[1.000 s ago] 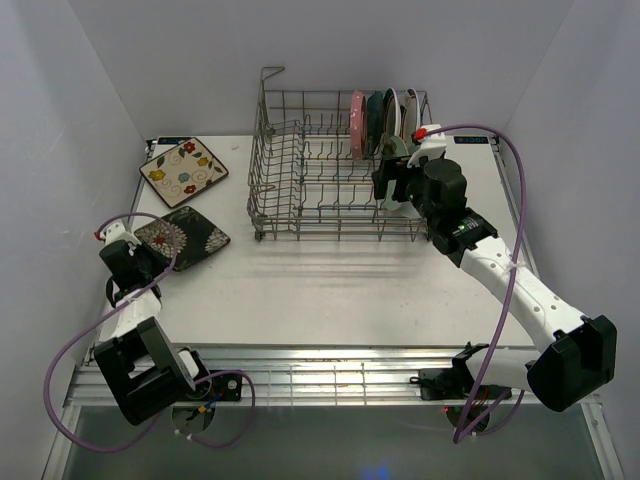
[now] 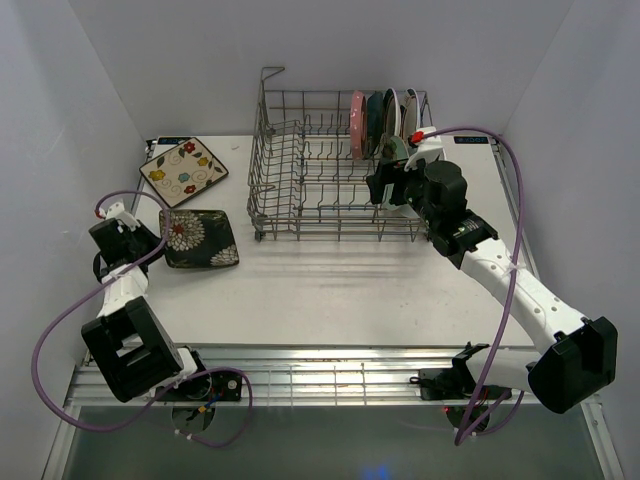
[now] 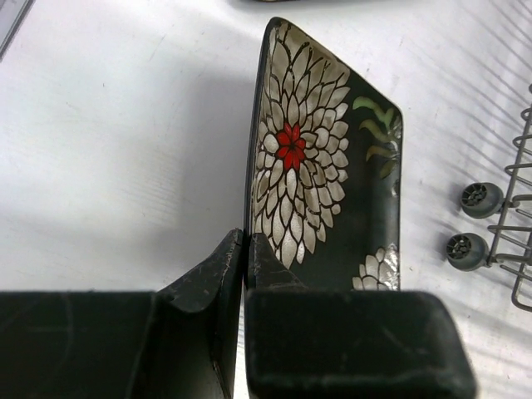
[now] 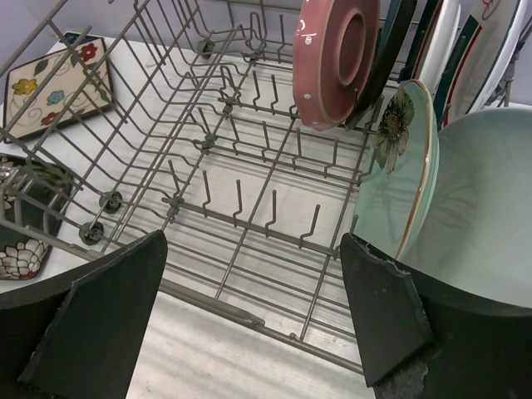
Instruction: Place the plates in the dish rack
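Observation:
A dark square plate with white flowers (image 3: 312, 166) is gripped at its edge by my left gripper, shut on it at the table's left. A cream floral plate (image 2: 183, 172) lies behind it. The dish rack (image 2: 285, 225) holds several plates on its right, including a pink one (image 4: 324, 66) and a pale green one (image 4: 391, 191). My right gripper stands open over the rack's front right, with nothing visible between its fingers.
The rack's middle and left rows are empty. Bare table (image 2: 330, 290) lies in front of the rack. Walls stand close at the left, back and right.
My left gripper has moved slightly back and left, and the dark plate has turned and shifted with it. The right arm has not visibly moved.

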